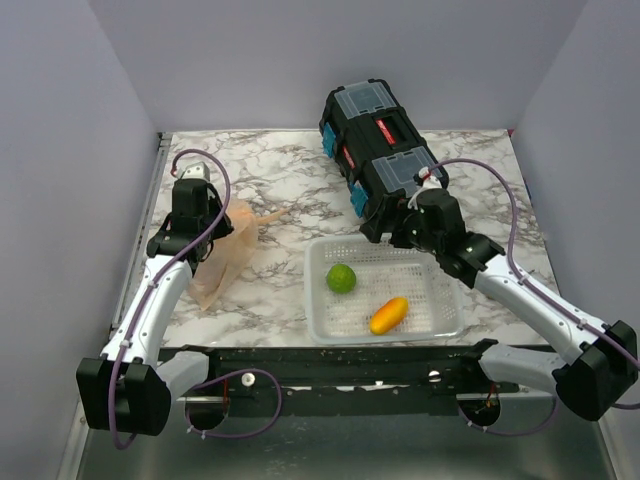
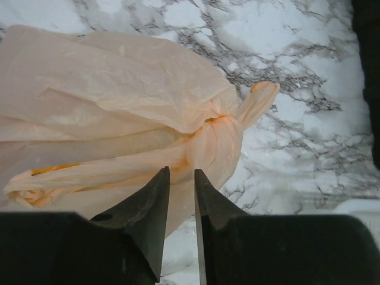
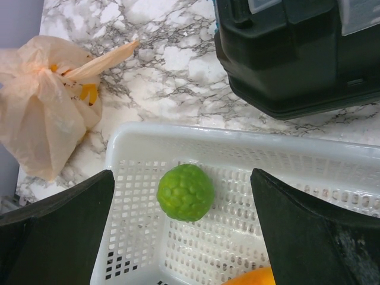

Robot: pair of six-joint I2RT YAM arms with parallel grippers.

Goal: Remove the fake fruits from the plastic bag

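A peach, translucent plastic bag (image 1: pixel 228 265), knotted at its neck, lies on the left of the marble table, with some orange showing through. My left gripper hangs over it, its fingertips close together near the knot; whether anything is pinched is unclear. My right gripper stands open above a white tray (image 1: pixel 318 325), which holds a green round fruit (image 3: pixel 185 191) and an orange oblong fruit (image 1: pixel 388 315). What else is inside the bag is hidden.
A long black toolbox (image 1: pixel 370 140) stands at the back right, just behind the tray. Bare marble lies between bag and tray and at the back left.
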